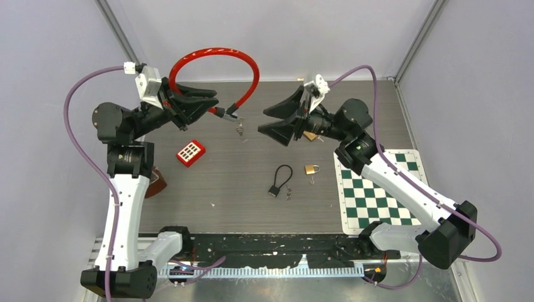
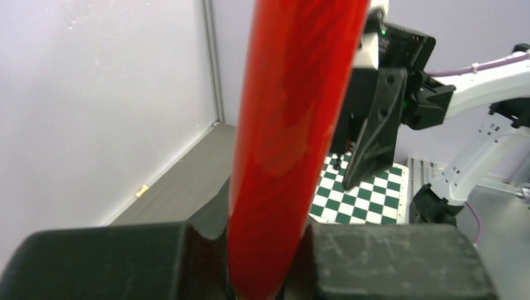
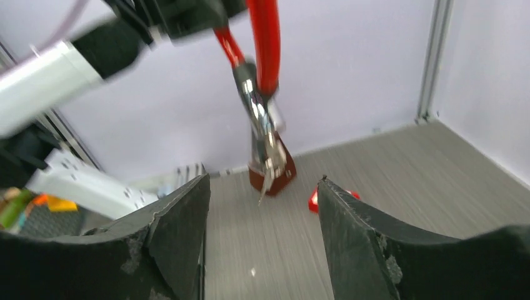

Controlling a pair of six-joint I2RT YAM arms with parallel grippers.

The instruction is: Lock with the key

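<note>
A red looped cable lock (image 1: 242, 55) hangs in the air at the upper left, its tube (image 2: 294, 125) clamped in my left gripper. The loop's two ends meet at the silver lock body (image 3: 254, 103). Keys (image 1: 240, 129) dangle below that body; in the right wrist view a blurred key (image 3: 270, 176) hangs from it. My right gripper (image 1: 271, 121) stands open to the right of the lock, pointing toward it, with a gap between them. Nothing lies between its fingers. Whether a key sits in the keyhole cannot be made out.
On the table lie a black cable padlock (image 1: 274, 189), a brass padlock (image 1: 310, 169) with its key, a red box (image 1: 191, 153) and a brown object (image 1: 155, 182). Another brass padlock (image 1: 310, 135) is partly under the right arm. A checkerboard (image 1: 352, 207) lies right.
</note>
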